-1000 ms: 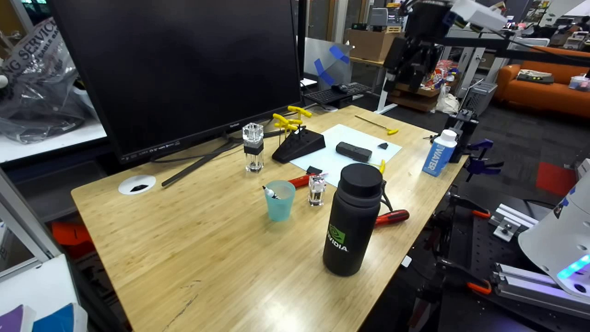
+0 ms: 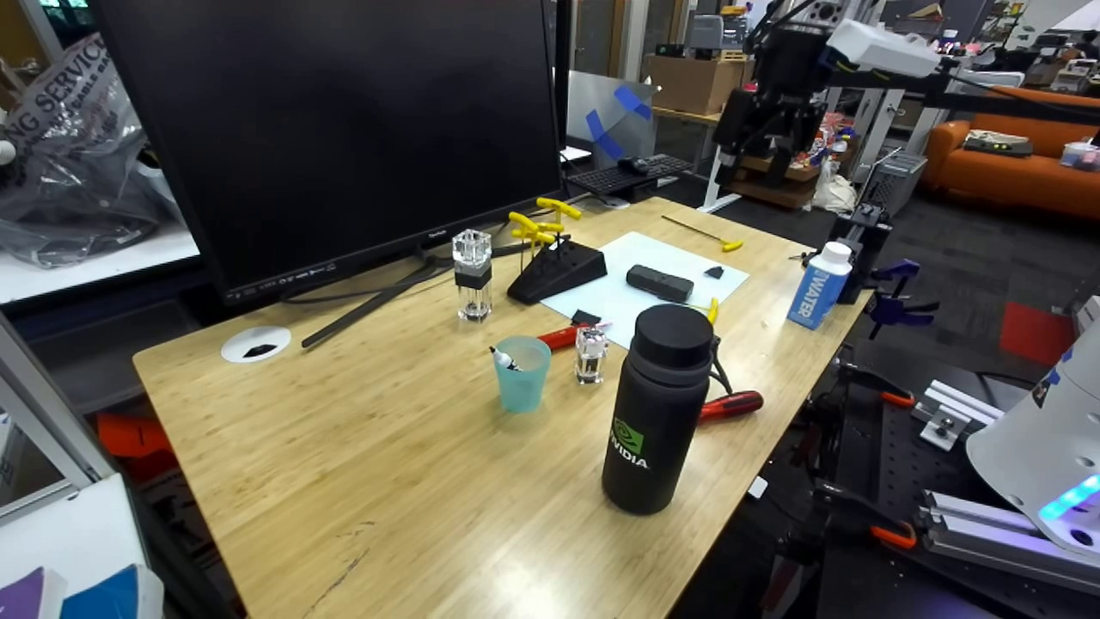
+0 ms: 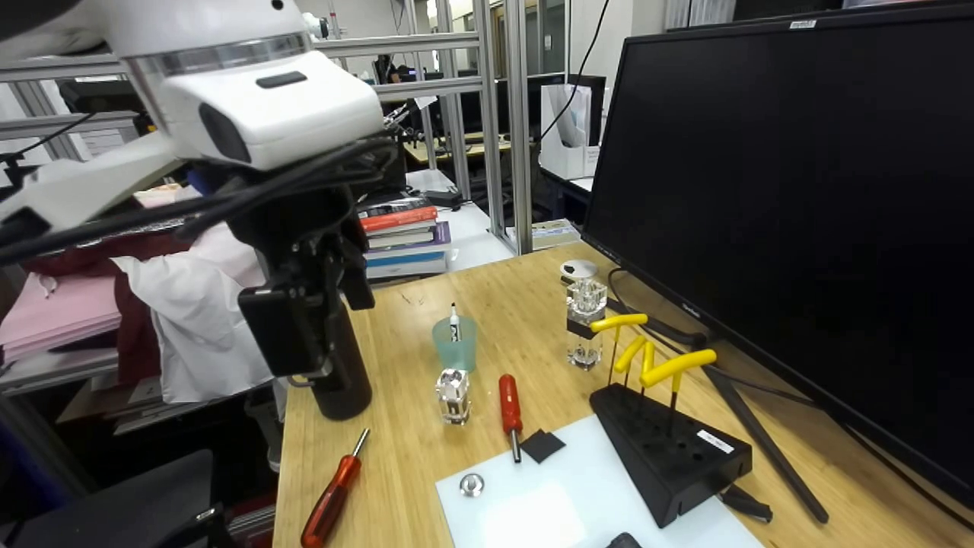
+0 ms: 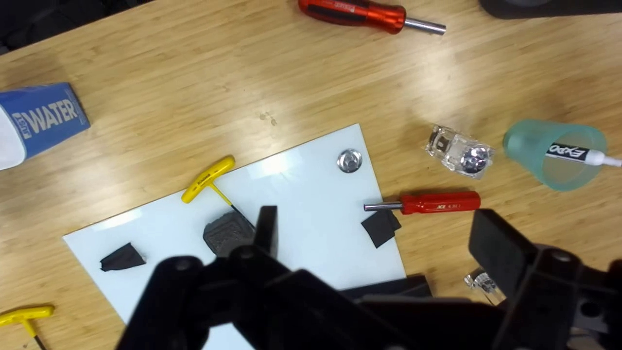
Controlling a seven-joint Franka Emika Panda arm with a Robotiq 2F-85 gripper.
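Observation:
My gripper (image 2: 753, 174) hangs high over the far right of the table, apart from everything on it. In the wrist view its fingers (image 4: 267, 228) are spread wide; the gripper is open and holds nothing. Below lies a white sheet (image 4: 315, 233) with a yellow T-handle key (image 4: 211, 177), a dark grey block (image 4: 226, 234) and black scraps. A red screwdriver (image 4: 441, 202) reaches over the sheet's edge. Beside it are a clear crystal piece (image 4: 459, 150) and a teal cup (image 4: 527, 146) with a marker (image 4: 568, 152) inside.
A black bottle (image 2: 655, 423) stands near the front edge, with another red screwdriver (image 2: 732, 406) beside it. A blue water carton (image 2: 820, 289) is at the right edge. The black key holder (image 2: 562, 270) and taller crystal (image 2: 473, 277) stand near the monitor (image 2: 340, 124). The table's left part is bare.
My gripper sits slightly lower in exterior view 1 than a second ago, and its angle looks a little different. The objects on the table have not moved.

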